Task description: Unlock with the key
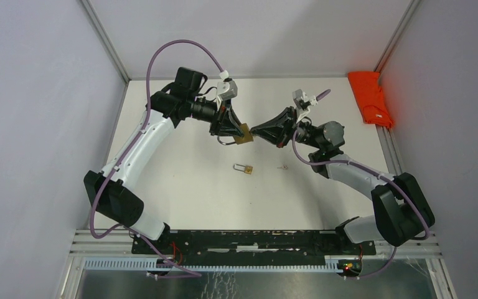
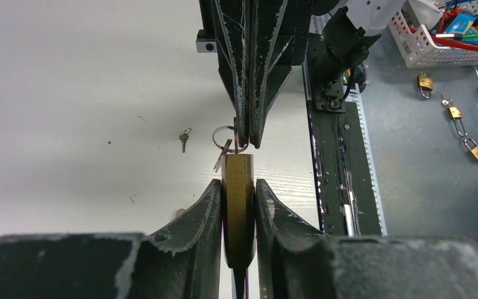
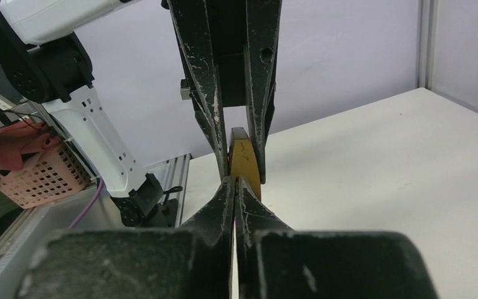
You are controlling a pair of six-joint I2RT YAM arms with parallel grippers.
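Note:
A large brass padlock is held in my left gripper, upright between its fingers in the left wrist view. My right gripper is shut, its tips close by the padlock. A key ring with keys is at the right gripper's tips, right at the top of the padlock; whether a key is inside the lock I cannot tell. In the right wrist view the padlock stands behind the shut fingertips, which hide part of it.
A smaller padlock lies on the white table, with a small key to its right. An orange cloth lies at the back right. The front of the table is clear.

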